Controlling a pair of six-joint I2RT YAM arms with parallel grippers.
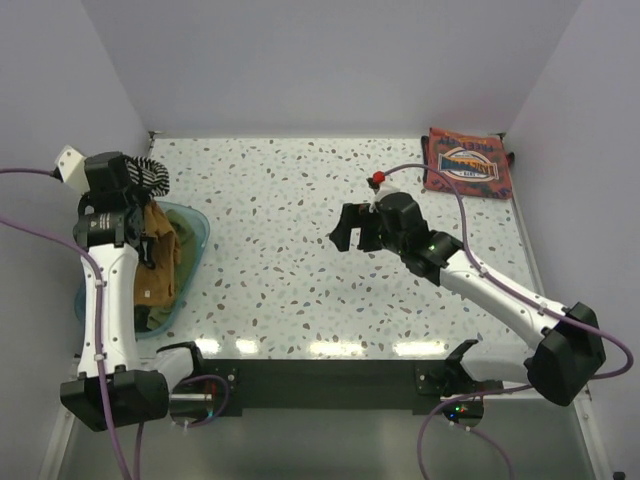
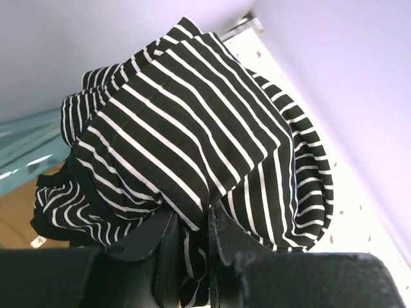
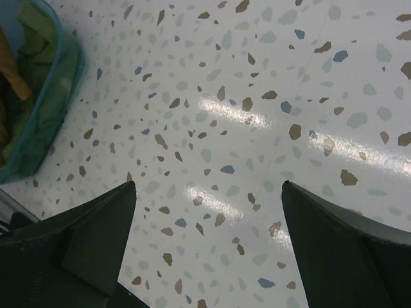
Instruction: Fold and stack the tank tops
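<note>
A black tank top with white stripes (image 2: 186, 122) hangs bunched from my left gripper, whose fingers are shut on it. In the top view the striped cloth (image 1: 150, 176) shows just beyond the left gripper, over the far end of the blue bin (image 1: 205, 235). Brown cloth (image 1: 160, 275) and green cloth (image 1: 185, 245) lie in that bin, partly hidden by the left arm. Over the middle of the table my right gripper (image 1: 340, 232) stands open; its wrist view shows only bare table between the fingers.
A folded red tank top with a printed front (image 1: 468, 163) lies at the far right corner of the table. The table's middle is clear. Grey walls (image 1: 330, 60) stand at the back and sides.
</note>
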